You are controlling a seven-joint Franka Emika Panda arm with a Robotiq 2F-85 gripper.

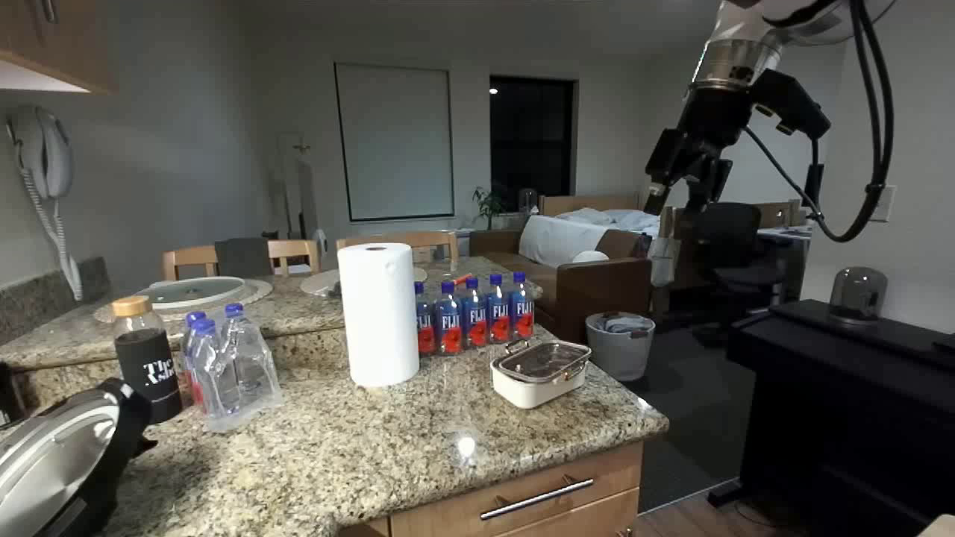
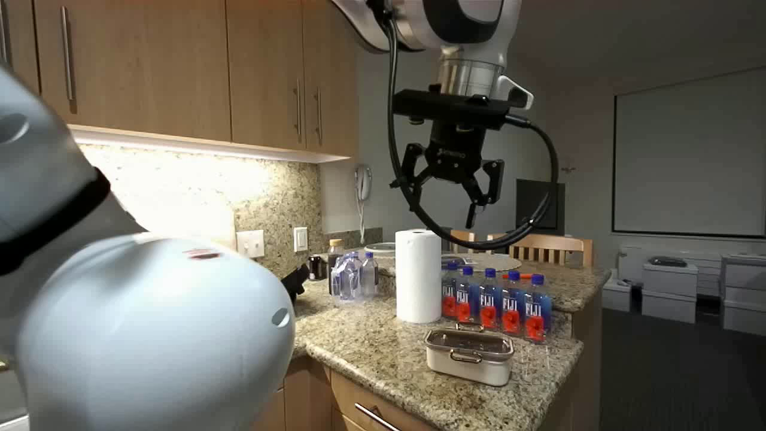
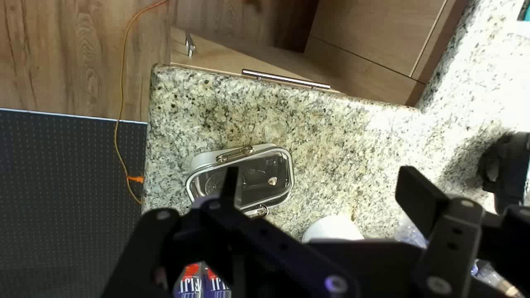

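My gripper hangs open in the air, well above the counter, with nothing between its fingers. In the wrist view its dark fingers are spread wide, one partly covering a white lunch box. That box, with a clear lid and metal clasps, sits near the counter's corner. Behind it stands a row of several Fiji water bottles. A white paper towel roll stands upright to their left. Farther left, empty clear bottles are grouped beside a dark bottle with a wooden cap.
A black appliance occupies the counter's left end. The front middle of the granite counter is clear. A raised ledge runs behind, holding a plate. Wooden cabinets hang over the left side. A bin stands beyond the counter.
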